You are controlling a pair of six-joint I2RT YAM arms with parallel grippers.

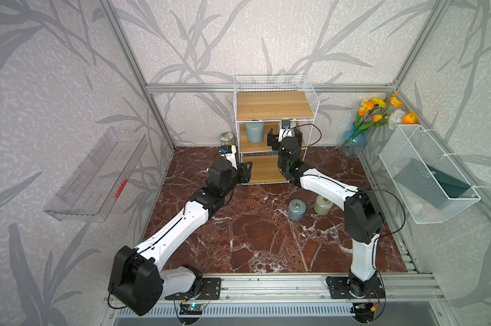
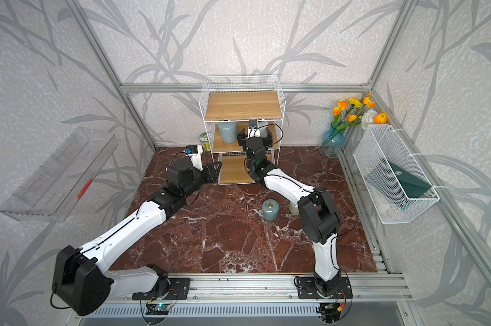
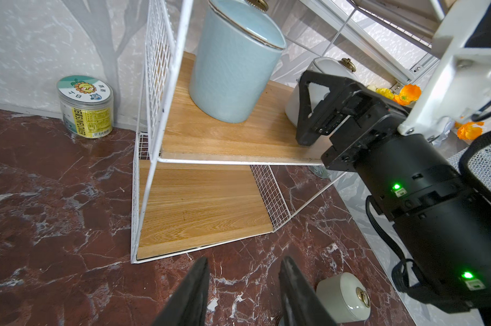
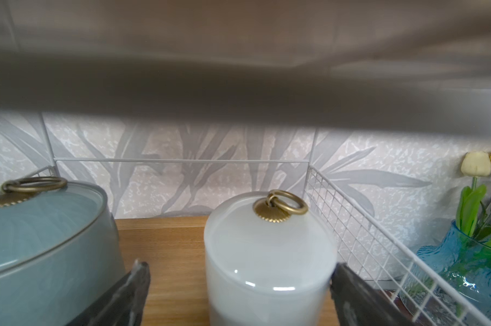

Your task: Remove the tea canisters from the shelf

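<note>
On the shelf's middle board stand a large pale-blue canister (image 3: pixel 237 65) at left and a white canister (image 4: pixel 269 255) with a brass ring lid at right. My right gripper is open around the white one. Its right finger overlaps the canister's side, touching or nearly so, while a gap shows at the left finger. My left gripper has its fingers apart with nothing between them, left of the shelf's front. On the table stand a small blue canister (image 1: pixel 297 209) and a cream canister (image 1: pixel 322 205).
The upper shelf board (image 1: pixel 272 106) closely overhangs the right gripper. The lower board (image 3: pixel 202 206) is bare. A labelled tin (image 3: pixel 85 106) stands left of the shelf, a flower vase (image 1: pixel 352 142) to its right. The table's front middle is clear.
</note>
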